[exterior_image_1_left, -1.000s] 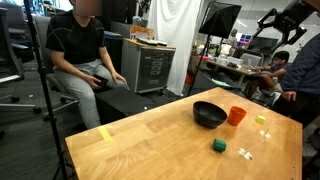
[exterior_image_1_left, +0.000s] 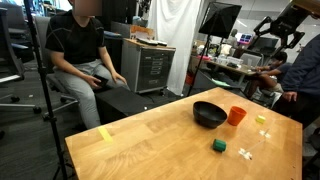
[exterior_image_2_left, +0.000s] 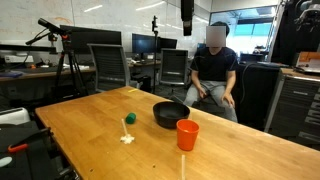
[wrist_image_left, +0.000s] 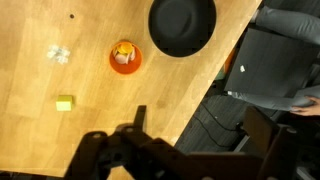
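Observation:
High above the table's far right end, my gripper (exterior_image_1_left: 278, 38) is open with nothing between its fingers. Its two dark fingers (wrist_image_left: 140, 118) stand wide apart in the wrist view, over the table's edge. An orange cup (wrist_image_left: 125, 57) stands upright on the wood, with something yellow and pale inside. Close beside it is a black bowl (wrist_image_left: 182, 25), which looks empty. A small yellow block (wrist_image_left: 65, 103) and a white flower-like piece (wrist_image_left: 58, 53) lie apart from the cup. Further along sits a dark green block (exterior_image_1_left: 219, 145), hidden from the wrist view.
The wooden table (exterior_image_1_left: 150, 152) has wide bare room around these things. A yellow strip (exterior_image_1_left: 105, 134) lies near its edge. A seated person (exterior_image_2_left: 207, 75) is close to the table on the bowl's side, and a dark tripod pole (exterior_image_1_left: 42, 80) stands at one corner.
My gripper has shifted only slightly at the top right. The cup, bowl, blocks and white piece stay where they were.

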